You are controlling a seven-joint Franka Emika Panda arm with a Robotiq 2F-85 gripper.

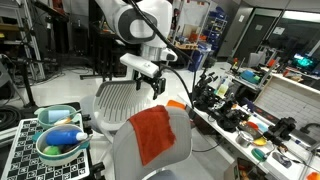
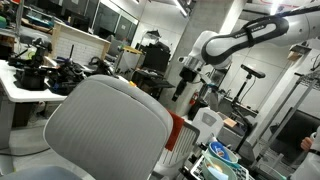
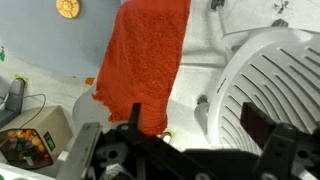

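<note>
A red cloth lies draped over the top of a grey chair back. In the wrist view the cloth spreads from the top edge down towards the left finger, and its lower end is partly hidden by the gripper. My gripper hangs above the cloth, apart from it. Its fingers stand wide apart in the wrist view, with nothing held between them. In exterior view 2 the chair back hides much of the cloth.
The white slatted back of another chair stands beside the chair, close to the gripper's right in the wrist view. A tub with bowls sits at the left. Cluttered worktables run along the right side.
</note>
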